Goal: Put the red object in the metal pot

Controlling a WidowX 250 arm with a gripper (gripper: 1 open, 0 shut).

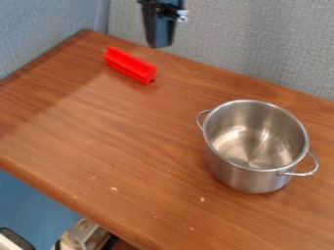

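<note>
A red oblong block (pixel 131 65) lies on the wooden table toward the back left, slanting down to the right. The metal pot (pixel 213 146), silver with two side handles, stands upright at the right, and its visible inside looks empty. At the top edge hangs my dark gripper (pixel 160 41), above and a little to the right of the red block and apart from it. Only its lower part is in view. Whether its fingers are open or shut does not show.
Bare wooden table (pixel 117 137) lies between the block and the pot. Grey textured walls (pixel 248 39) rise behind the table's back edge. A metal and black fixture (pixel 84 237) sits at the lower left corner, by the table's edge.
</note>
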